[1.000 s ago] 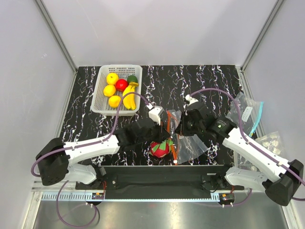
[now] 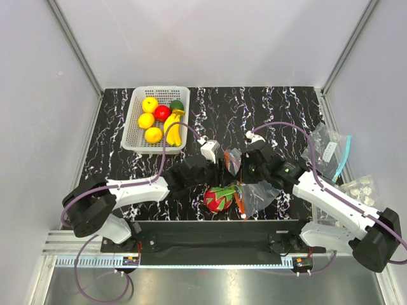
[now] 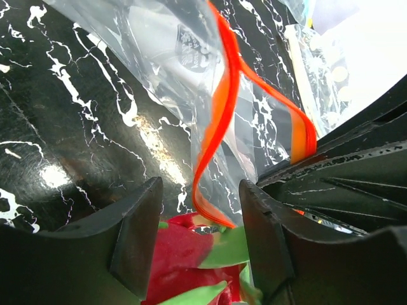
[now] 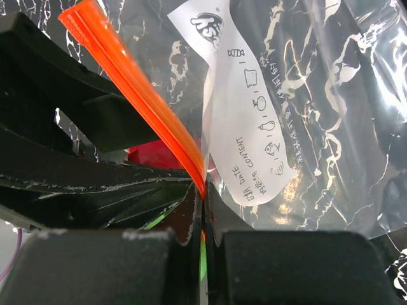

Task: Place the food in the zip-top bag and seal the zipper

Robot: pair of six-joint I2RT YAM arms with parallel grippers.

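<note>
A red and green toy dragon fruit (image 2: 216, 201) (image 3: 178, 257) lies at the bag's left, directly under my left gripper (image 2: 220, 170), whose open fingers straddle its green leaves. The clear zip bag (image 2: 259, 197) (image 4: 331, 114) with orange zipper strips (image 3: 222, 114) lies beside it, a white printed label (image 4: 245, 146) showing. My right gripper (image 2: 240, 171) is shut on the orange zipper edge, which runs between its fingertips. The two grippers are close together.
A white basket (image 2: 128, 127) with lemons, bananas, an avocado and a red fruit stands at back left. Other clear bags (image 2: 327, 152) lie at the right edge. The back middle of the table is clear.
My left arm has moved slightly right and forward over the dragon fruit. The right gripper has shifted down onto the bag's edge, and the orange strip has moved slightly right.
</note>
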